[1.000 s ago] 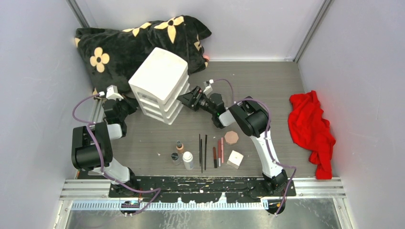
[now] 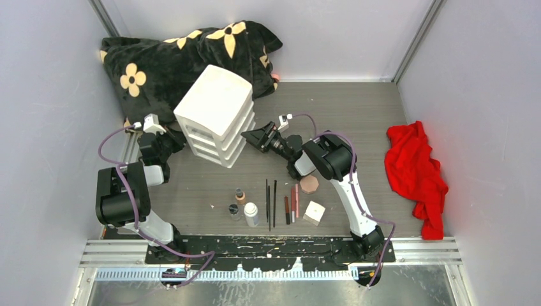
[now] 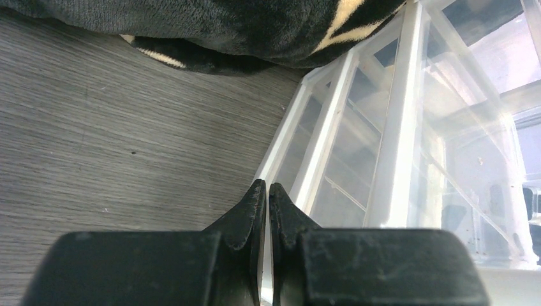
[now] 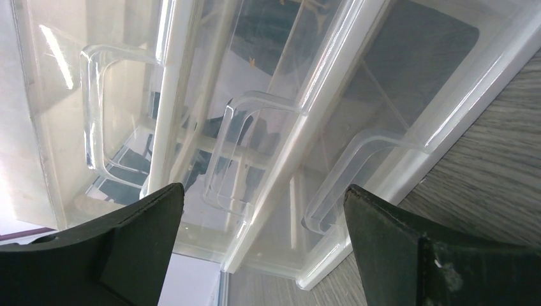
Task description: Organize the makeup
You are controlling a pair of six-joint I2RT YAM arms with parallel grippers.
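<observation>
A white-topped clear drawer unit (image 2: 212, 102) stands tilted in angle at centre-left, with several tiers. My left gripper is at its left side; in the left wrist view its fingertips are close together, with only a narrow gap and nothing clearly held. My right gripper is open at the drawer fronts, its fingers around the area of the clear handles (image 4: 224, 121). The makeup lies at the front: bottles (image 2: 251, 214), thin dark pencils (image 2: 274, 204), pink and brown sticks (image 2: 287, 207), an octagonal compact (image 2: 309, 184) and a pale box (image 2: 314, 212).
A black patterned cushion (image 2: 134, 80) lies behind the unit. A red cloth (image 2: 415, 172) lies at the right. Bare floor is free at the back right and front left.
My right gripper has shifted slightly right and down in the top view, and the drawer unit has shifted very slightly with it. The left arm is nearly still.
</observation>
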